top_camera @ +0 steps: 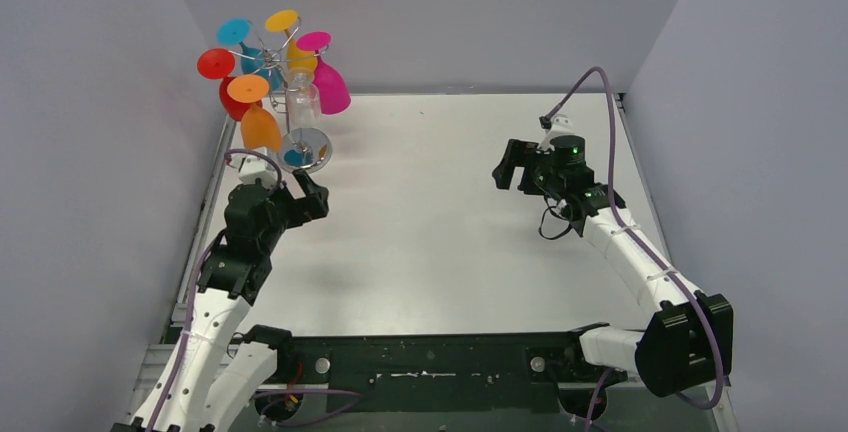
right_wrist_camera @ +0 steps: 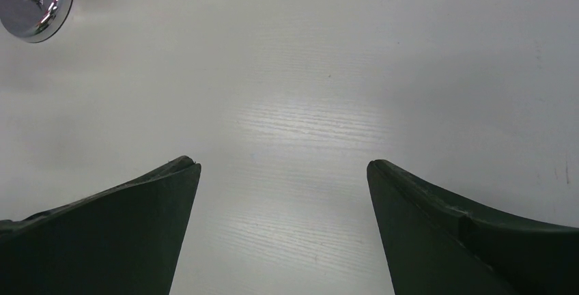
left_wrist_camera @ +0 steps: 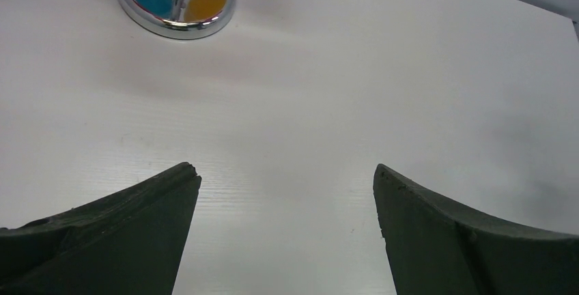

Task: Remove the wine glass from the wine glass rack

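Observation:
At the far left of the table stands a chrome wine glass rack [top_camera: 267, 58], its round base [left_wrist_camera: 179, 27] also showing in the left wrist view. Several glasses hang upside down from it: red [top_camera: 216, 64], blue [top_camera: 235, 32], yellow [top_camera: 283, 21], magenta [top_camera: 332, 86], orange [top_camera: 260, 126] and a clear one [top_camera: 303, 104]. In front of the rack, my left gripper is open over bare table. My right gripper is open too, far to the right of the rack, with only tabletop between its fingers.
The white table [top_camera: 420, 222] is bare across its middle and front. Grey walls [top_camera: 430, 12] close in the back and both sides. A purple cable [top_camera: 612, 142] loops along the right arm.

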